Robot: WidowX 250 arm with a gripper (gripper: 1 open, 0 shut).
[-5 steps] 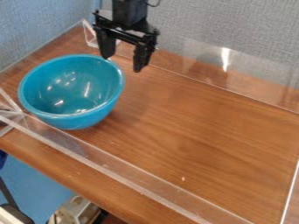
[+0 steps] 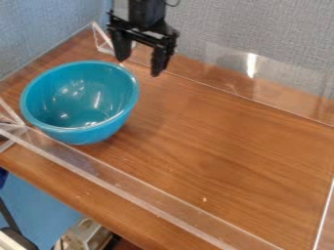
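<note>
A black gripper (image 2: 141,51) hangs from the top of the view, above the back left of the wooden table, just behind and over a turquoise bowl (image 2: 80,98). Its two fingers are spread apart, and I see nothing held between them. The bowl stands at the left of the table and looks empty apart from some glints.
The wooden table (image 2: 222,156) is clear to the right and front. Low transparent walls line its edges, with a textured grey wall behind. Cables and hardware sit below the table's front left.
The gripper has shifted very slightly since about a second ago; the bowl has not moved.
</note>
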